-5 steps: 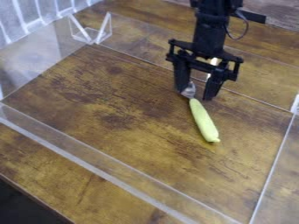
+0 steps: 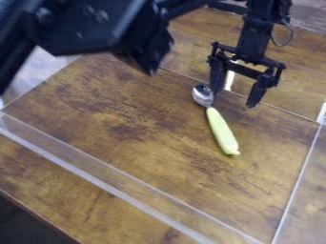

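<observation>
My black gripper [image 2: 237, 82] stands open over the back right of the wooden table, just above and right of a metal spoon [image 2: 203, 94]. The spoon's long pale yellow-green vegetable-like handle [image 2: 222, 130] lies below its metal bowl, angled toward the lower right. A small whitish item [image 2: 228, 82] shows behind the gripper, partly hidden by it.
Clear plastic edging [image 2: 125, 188] borders the wooden table [image 2: 114, 129]. The middle and left of the table are bare. A large dark, blurred shape [image 2: 109, 29] covers the upper left of the view.
My gripper has moved slightly up and to the right, uncovering more of the spoon. A large dark blurred shape has entered at the upper left.
</observation>
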